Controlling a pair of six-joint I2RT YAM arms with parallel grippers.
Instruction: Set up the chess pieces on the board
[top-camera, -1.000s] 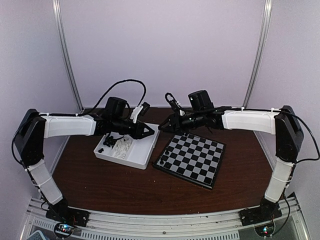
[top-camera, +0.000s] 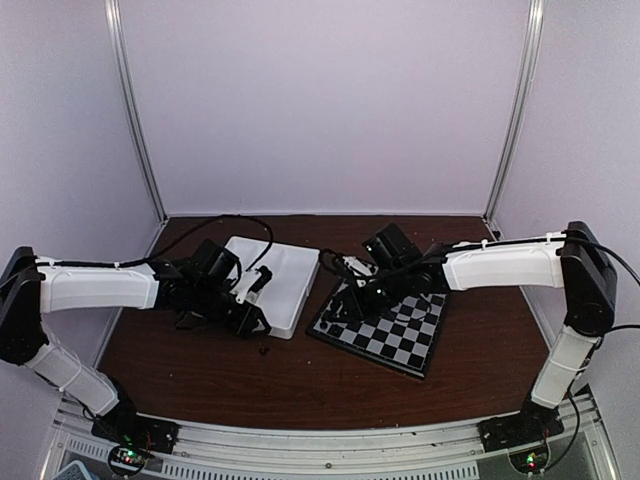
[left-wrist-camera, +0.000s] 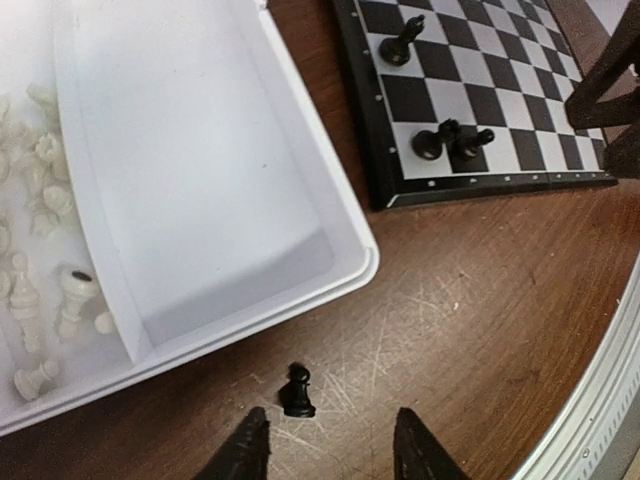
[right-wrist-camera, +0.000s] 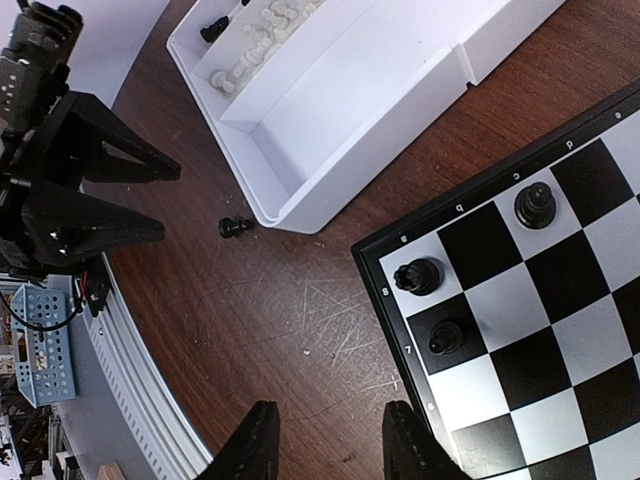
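Note:
A small black piece (left-wrist-camera: 298, 395) lies on the bare table beside the white tray (left-wrist-camera: 220, 318), just ahead of my left gripper, which is open and empty. The chessboard (top-camera: 400, 350) carries several black pieces at its tray-side edge, among them a tall piece (right-wrist-camera: 535, 204), another (right-wrist-camera: 420, 277) and a smaller one (right-wrist-camera: 446, 337). My right gripper is open over that end of the board, nothing between its fingers.
White pieces (left-wrist-camera: 30, 290) lie in the tray's side compartment, with some black pieces (right-wrist-camera: 215, 28). The table in front of tray and board is mostly clear.
Both arms have come down and toward the front; my left gripper has also moved left, out from over the tray toward the loose black piece, and the right lower over the board.

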